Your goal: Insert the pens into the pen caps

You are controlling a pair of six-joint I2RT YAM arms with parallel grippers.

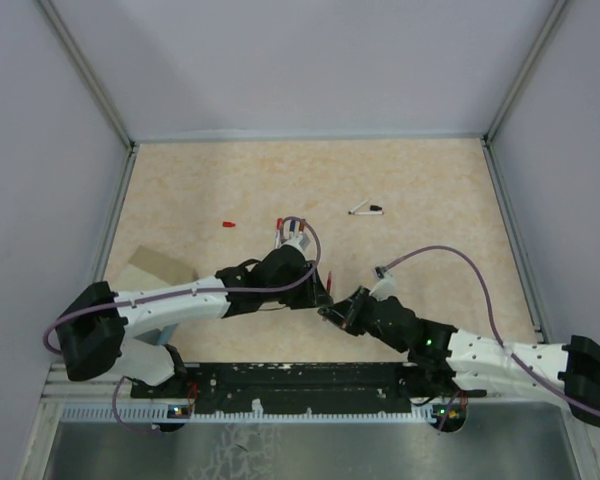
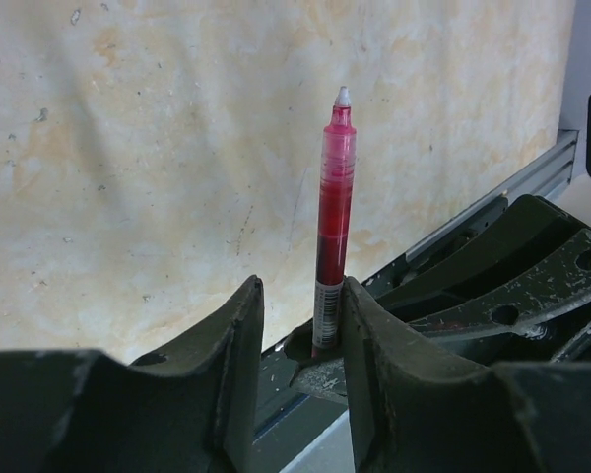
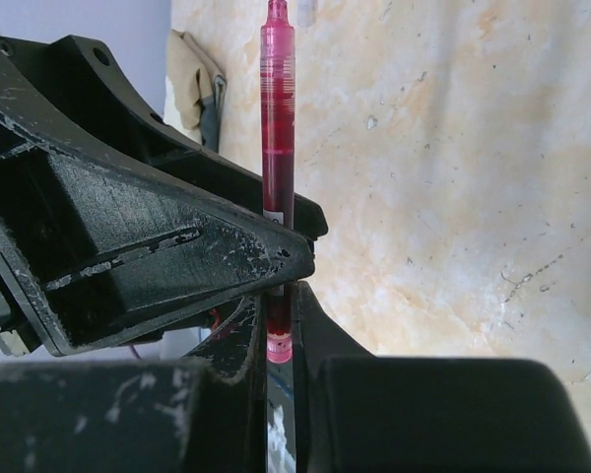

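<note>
A red pen (image 2: 335, 197) lies level with its white tip toward the back, held near its front end by my right gripper (image 1: 332, 312), which is shut on it. My left gripper is open around the pen, just beside the right one; in the right wrist view its black fingers lie next to the pen (image 3: 277, 99). On the table a small red cap (image 1: 228, 224) lies at the upper left, pens with red, blue and brown ends (image 1: 278, 227) lie behind my left arm, and two white pens (image 1: 365, 212) and a black cap (image 1: 376, 208) lie a little above and right of centre.
A beige cloth or board (image 1: 148, 265) lies at the left edge. The back and right of the table (image 1: 440, 180) are largely clear. Both arms meet near the front middle.
</note>
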